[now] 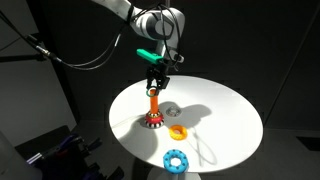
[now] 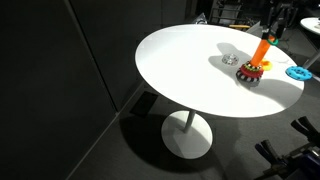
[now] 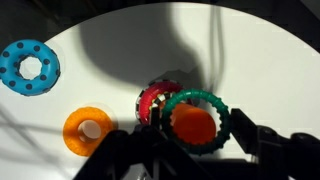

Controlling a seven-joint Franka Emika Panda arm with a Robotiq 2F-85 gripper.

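My gripper is shut on a green ring (image 3: 207,96), one finger on either side of it. An orange post (image 3: 192,124) shows through the ring's hole in the wrist view. In exterior view 1 the gripper (image 1: 155,82) is over the post (image 1: 154,104), with the ring (image 1: 152,93) level with its top. Whether the ring is around the post or just above it, I cannot tell. The post stands on a red, black and white base (image 1: 154,120); exterior view 2 shows post (image 2: 261,52) and base (image 2: 249,73) too.
On the white round table (image 1: 225,125) lie an orange ring (image 1: 178,132) and a blue dotted ring (image 1: 175,161) near the front edge. A small clear or grey object (image 1: 172,112) sits just behind the post. The table's right side is bare.
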